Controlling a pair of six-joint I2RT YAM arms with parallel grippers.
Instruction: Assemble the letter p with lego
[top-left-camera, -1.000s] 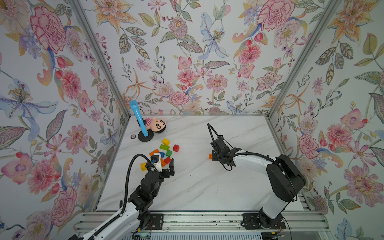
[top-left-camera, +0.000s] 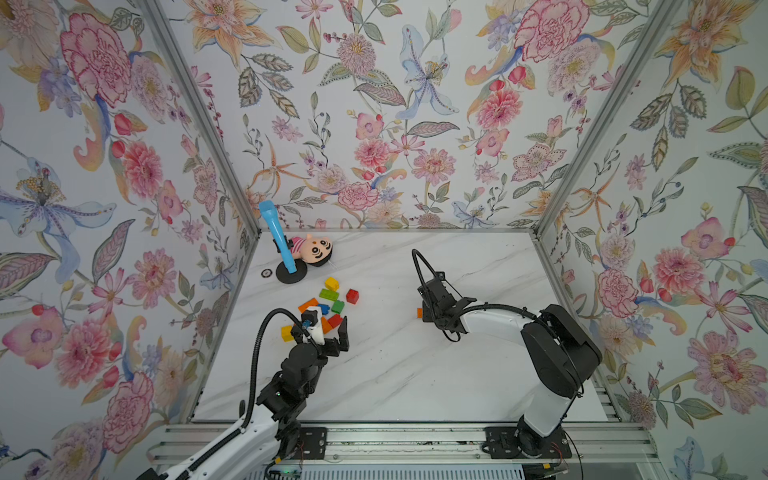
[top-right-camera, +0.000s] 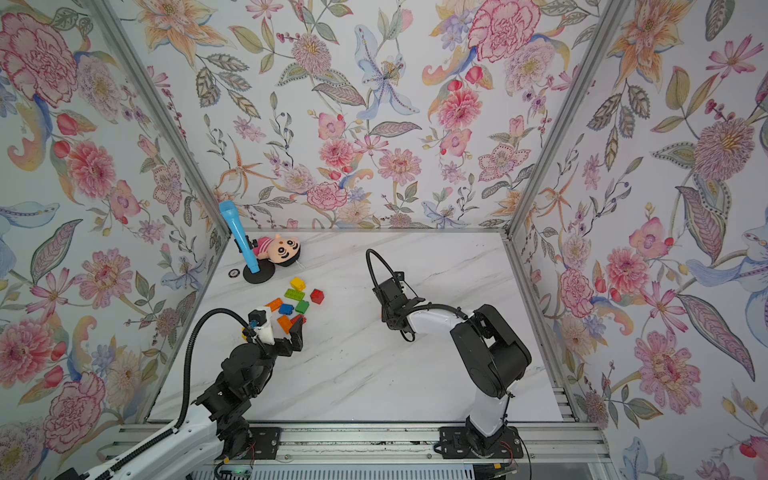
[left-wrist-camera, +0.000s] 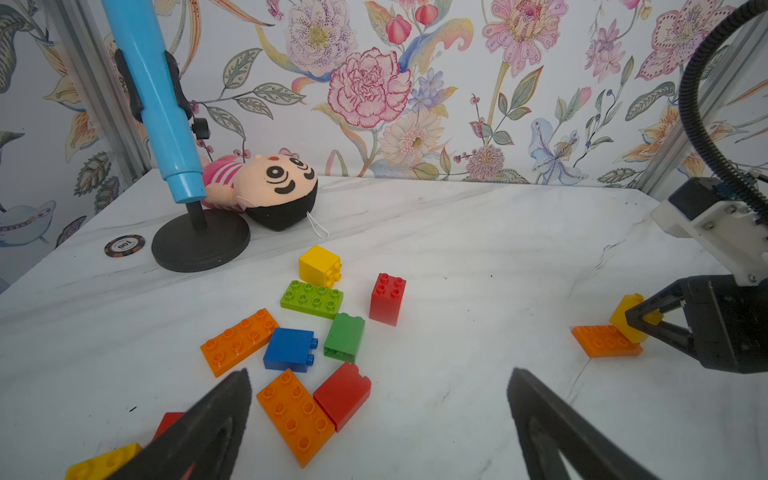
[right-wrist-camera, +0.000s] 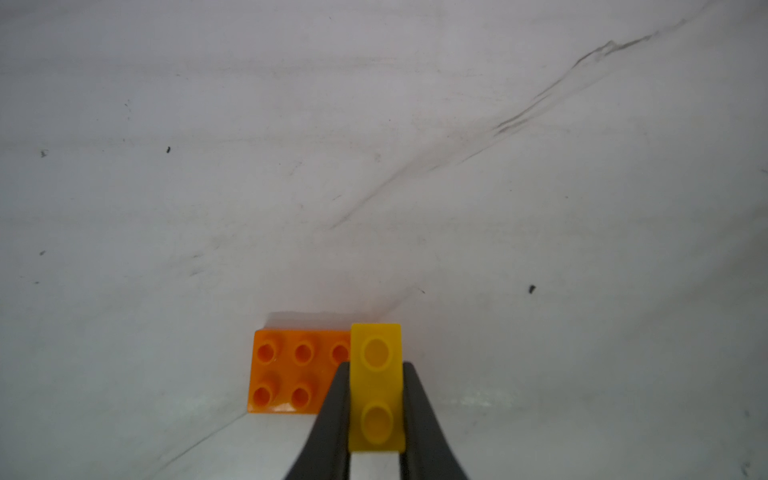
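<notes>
In the right wrist view, my right gripper is shut on a yellow two-stud brick. An orange brick lies flat on the table below, and the yellow one covers its right end. The left wrist view shows the held yellow brick tilted over the right end of that orange brick; whether they touch I cannot tell. My left gripper is open, with no brick held between its fingers. Ahead of it lie a blue brick, a green brick, a red brick and several others.
A blue microphone-like cylinder on a black stand stands at the back left beside a doll. A round chip lies nearby. Bare table separates the loose bricks from the orange brick.
My right arm has shifted slightly, its elbow drawing a little leftward while the gripper stays over the orange brick. The left arm and loose bricks look unmoved.
</notes>
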